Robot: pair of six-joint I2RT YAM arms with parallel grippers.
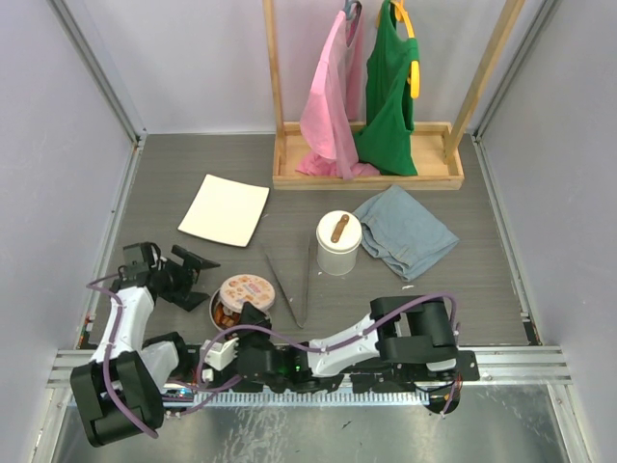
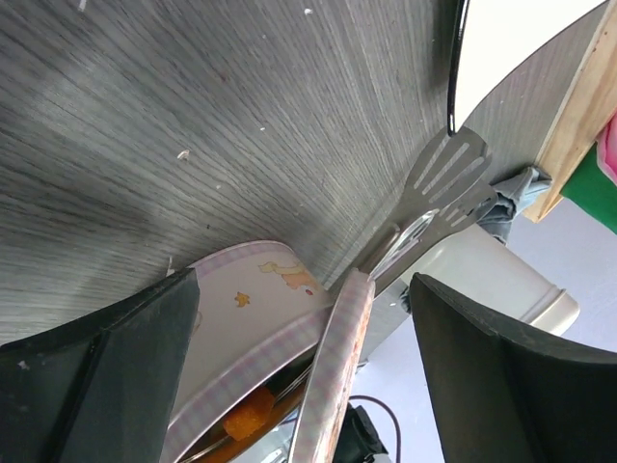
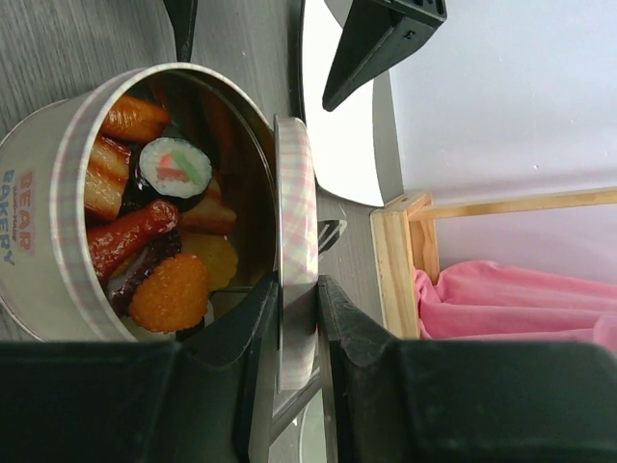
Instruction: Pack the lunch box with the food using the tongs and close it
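The round lunch box (image 3: 39,203), full of sausages, a sushi roll and other food, stands at the lower left of the table. My right gripper is shut on the rim of its patterned lid (image 1: 247,287), which is upright at the box's edge in the right wrist view and partly over the box in the top view. My left gripper stands open just left of and above the box, with box and lid between and below its fingers in its wrist view.
A white square plate (image 1: 224,209) lies behind the box. Metal utensils (image 1: 304,280), a white canister (image 1: 335,249) and a folded blue cloth (image 1: 400,231) lie to the right. The wooden rack (image 1: 289,178) with hanging garments stands at the back.
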